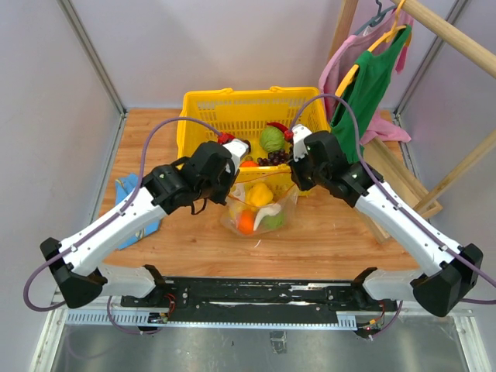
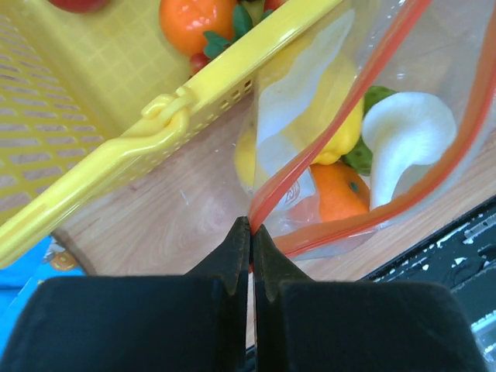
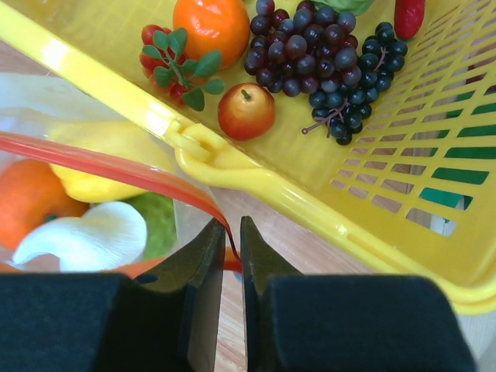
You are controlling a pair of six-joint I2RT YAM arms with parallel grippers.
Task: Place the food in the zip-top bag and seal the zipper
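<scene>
The clear bag (image 1: 260, 211) with its red zip edges (image 2: 353, 225) rests on the table, mouth spread between both grippers. Inside are a yellow pepper (image 1: 259, 194), an orange (image 1: 246, 222), a white mushroom-like piece (image 2: 411, 128) and something green (image 3: 154, 215). My left gripper is shut on the bag's left corner, where the two red edges meet. At the right corner, my right gripper stands slightly open; the red edge (image 3: 198, 197) runs down between its narrowly parted fingers.
Right behind the bag stands a yellow basket (image 1: 225, 108), its rim close to both grippers, holding grapes (image 3: 298, 48), a tomato-like fruit (image 3: 246, 111) and other food. A blue cloth (image 1: 128, 190) lies left. Clothes (image 1: 370, 85) hang at the right. Table front is clear.
</scene>
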